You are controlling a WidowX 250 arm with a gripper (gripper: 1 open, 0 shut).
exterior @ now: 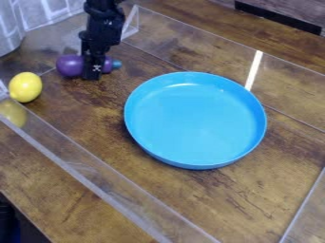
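Observation:
My dark gripper [91, 59] reaches down at the upper left onto a purple eggplant [70, 67] with a teal end, its fingers shut around the middle of it. The eggplant lies at table height on the wooden surface. Its middle is partly hidden by the fingers.
A yellow lemon-like object [25, 86] sits at the left by a clear wall. A large blue plate [195, 119] fills the middle right. The wooden table [254, 204] is bare elsewhere, bordered by clear plastic edges.

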